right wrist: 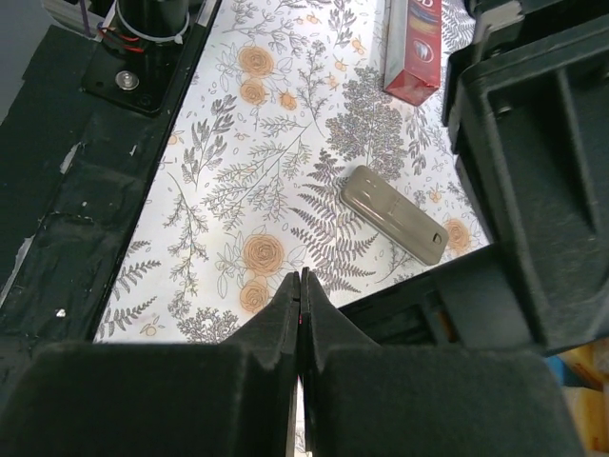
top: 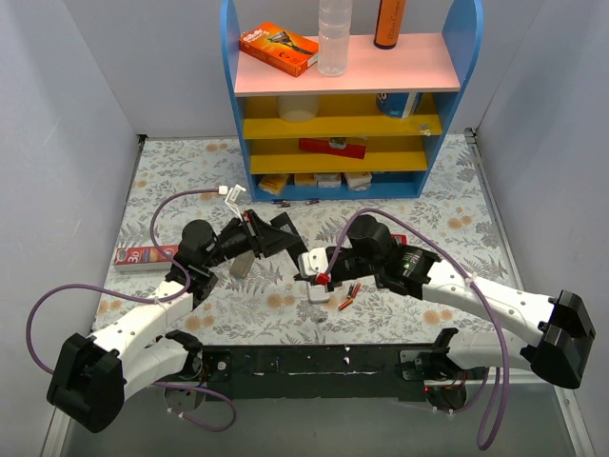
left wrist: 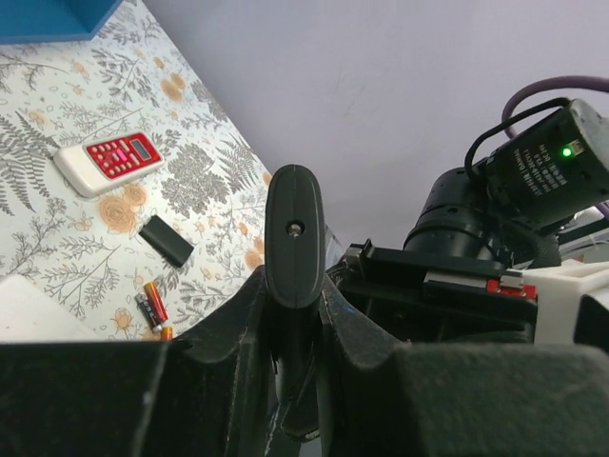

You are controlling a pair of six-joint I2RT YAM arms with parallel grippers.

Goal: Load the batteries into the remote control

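My left gripper is shut on a long black remote control [left wrist: 294,224], held tilted above the table. In the top view the remote [top: 284,223] runs between the two grippers. The right gripper is shut, with nothing visible between its fingertips, close beside the remote's dark body [right wrist: 476,295]. A small orange patch shows on that body; I cannot tell whether it is a battery. Loose orange-and-black batteries [top: 349,296] lie on the table below the right gripper, also visible as an orange battery [left wrist: 156,301] in the left wrist view.
A flat black piece [left wrist: 166,241] and a white-and-red handheld device [left wrist: 109,162] lie near the batteries. A white box [top: 319,295] sits beneath the grippers. To the left are a beige bar [right wrist: 394,215] and a red box [right wrist: 414,52]. The shelf [top: 338,116] stands behind.
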